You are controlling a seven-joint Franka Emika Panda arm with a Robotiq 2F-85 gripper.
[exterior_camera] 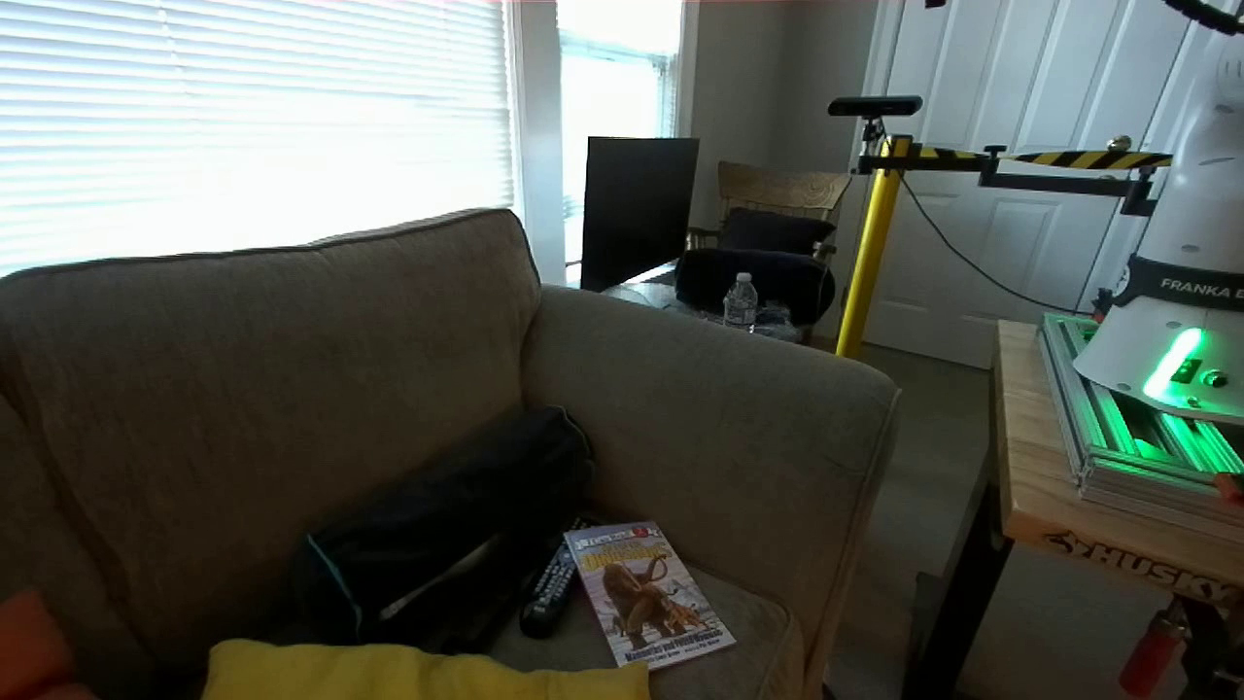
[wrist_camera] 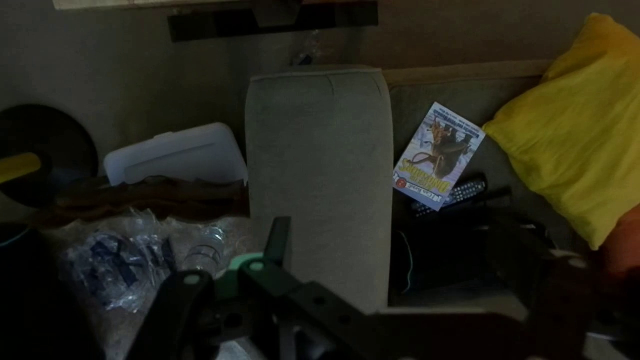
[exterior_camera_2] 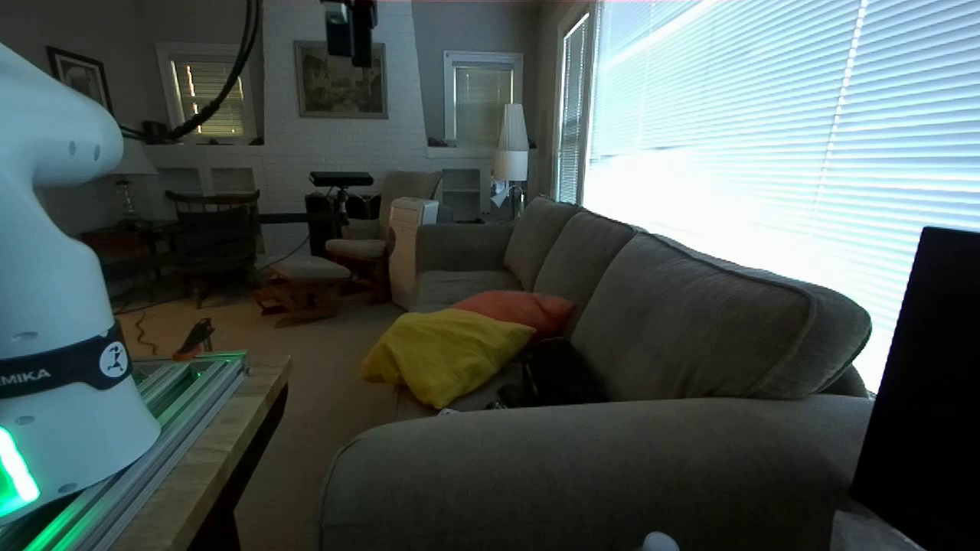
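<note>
In the wrist view my gripper stands open, its two dark fingers (wrist_camera: 279,241) wide apart with nothing held between them. It hangs high above the sofa, over the grey armrest (wrist_camera: 321,174). A picture book with a mammoth cover (wrist_camera: 439,157) lies on the seat beside the armrest, partly over a black remote (wrist_camera: 466,191). Next to them is a black bag or bolster (wrist_camera: 441,258), also seen in exterior view 1 (exterior_camera: 455,525). A yellow pillow (wrist_camera: 576,126) and an orange pillow (exterior_camera_2: 524,311) rest farther along the sofa.
Beyond the armrest, a clear bottle (exterior_camera: 741,301) and crumpled plastic (wrist_camera: 114,261) sit on a low surface near a black panel (exterior_camera: 639,212). The arm's wooden bench (exterior_camera: 1050,490) and a yellow post (exterior_camera: 872,251) stand nearby. The armrest top is bare.
</note>
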